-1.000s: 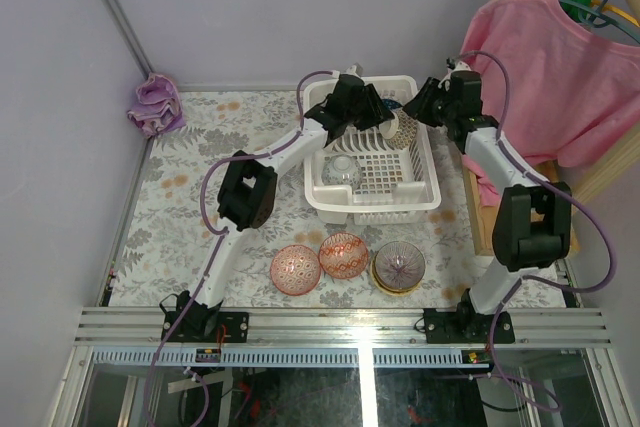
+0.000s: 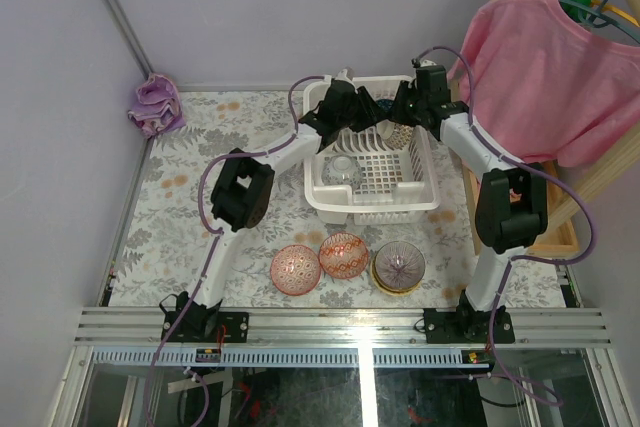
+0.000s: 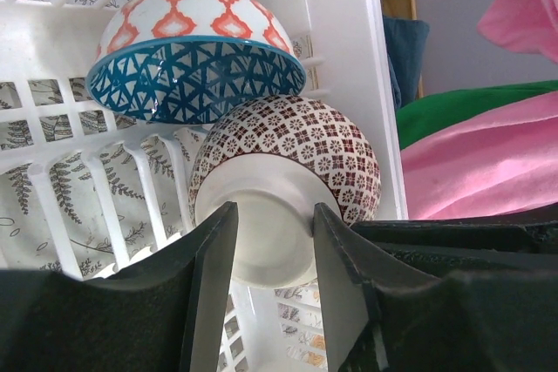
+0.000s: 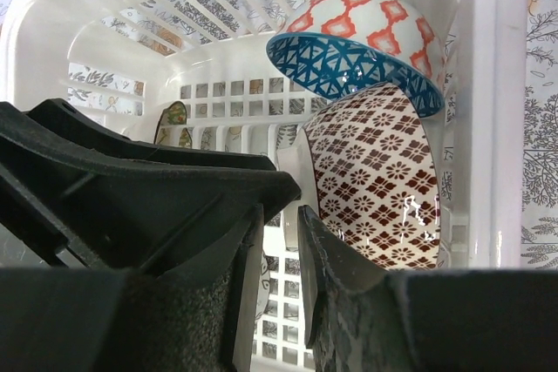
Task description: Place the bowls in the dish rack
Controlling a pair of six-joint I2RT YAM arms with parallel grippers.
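Observation:
In the white dish rack (image 2: 322, 197), a brown-patterned white bowl (image 3: 288, 137) (image 4: 370, 189) stands on its side beside a teal-and-red bowl (image 3: 192, 76) (image 4: 357, 58). My left gripper (image 2: 372, 105) is shut on the brown-patterned bowl's white foot. My right gripper (image 2: 398, 107) is at the same bowl, shut on its foot beside the left fingers. A glass bowl (image 2: 342, 171) sits in the rack. In front of the rack lie a red-speckled bowl (image 2: 295, 269), an orange-patterned bowl (image 2: 343, 256) and a stacked glass bowl (image 2: 398, 265).
A pink shirt (image 2: 540, 77) on hangers crowds the right side, above a wooden crate (image 2: 555, 242). A purple cloth (image 2: 155, 104) lies at the back left. The table's left part (image 2: 170, 217) is clear.
My right gripper has come left and into the rack, onto the brown-patterned bowl. The left gripper has shifted very slightly.

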